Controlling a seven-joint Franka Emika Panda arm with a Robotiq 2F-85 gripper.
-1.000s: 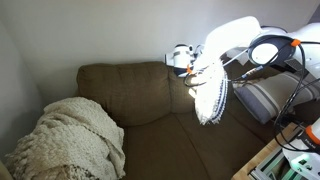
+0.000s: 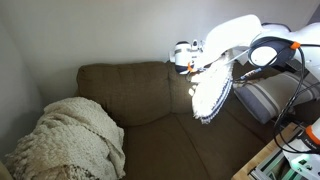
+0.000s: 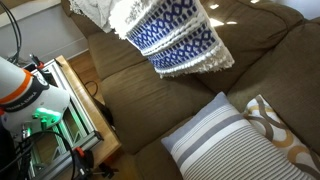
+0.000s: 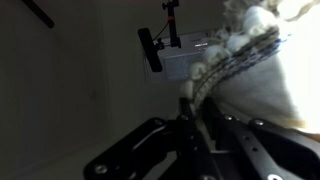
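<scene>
A white and blue patterned pillow with a fringed edge hangs above the brown couch. In exterior view 1 the same pillow is seen nearly edge-on below the arm's wrist. My gripper is shut on its fringed edge in the wrist view, where the pillow fills the upper right. The fingertips are partly hidden by the fabric there, and exterior view 2 does not show the gripper.
The brown couch has a bare middle. A cream knitted blanket covers its left end. At the other end lie a striped pillow and a white and tan patterned pillow. A wooden table edge borders the robot base.
Hardly anything differs; the pillow's lower end has swung very slightly in exterior view 1, while the arm stays in about the same place.
</scene>
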